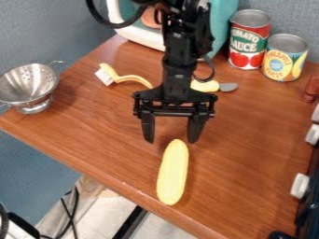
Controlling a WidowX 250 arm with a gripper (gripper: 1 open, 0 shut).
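My black gripper [173,126] is in the middle of the wooden table, open, its two fingers pointing down with nothing seen between them. A long pale yellow object [173,173], like corn or a squash, lies near the front edge, just below and in front of the fingers, apart from them.
A steel colander [28,86] stands at the left edge, a yellow brush [125,77] behind. Two cans [248,37] [285,58] and a toy [134,23] microwave stand at the back. A dark appliance [305,196] lines the right edge.
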